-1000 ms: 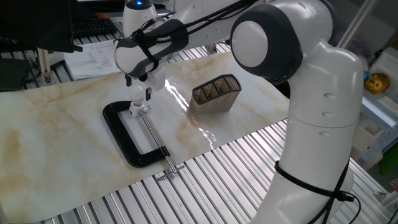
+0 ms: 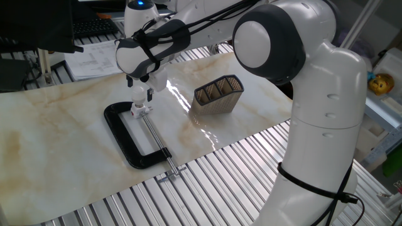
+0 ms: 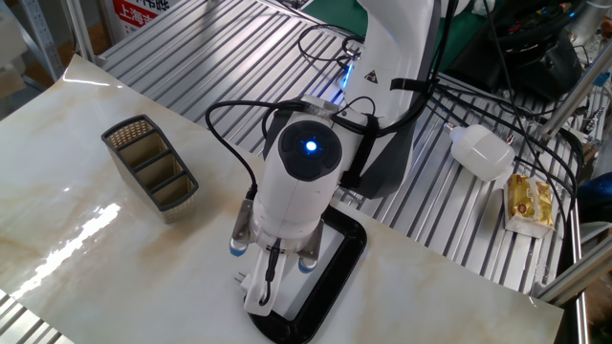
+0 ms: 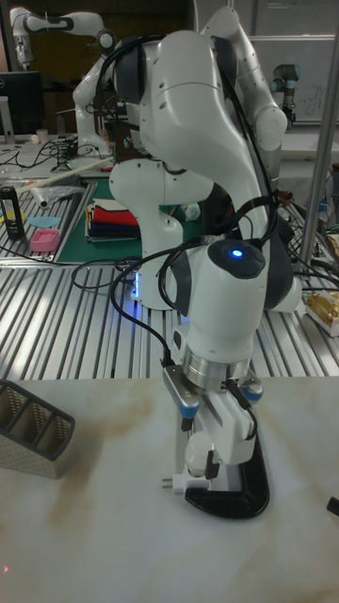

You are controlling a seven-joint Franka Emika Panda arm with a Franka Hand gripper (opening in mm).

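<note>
Pointing downward over the marble-patterned sheet, my gripper (image 4: pixel 213 432) is low above one end of a black C-clamp (image 2: pixel 126 139), which lies flat. Its metal screw (image 2: pixel 153 135) runs along the open side. Right at the fingers is a small white fitting with two prongs (image 4: pixel 181 483), also visible as a white piece (image 2: pixel 141 112) by the clamp's corner. Whether the fingers touch or grasp this fitting is unclear, and how far apart they stand cannot be made out. The hand covers part of the clamp in exterior view 2.
A grey-brown mesh organizer (image 2: pixel 218 95) with open compartments stands on the sheet, apart from the clamp. Beyond the sheet, on the slatted metal table (image 3: pixel 421 215), are a white bulb (image 3: pixel 481 153) and a gold-topped box (image 3: pixel 529 204). Bare sheet surrounds the organizer.
</note>
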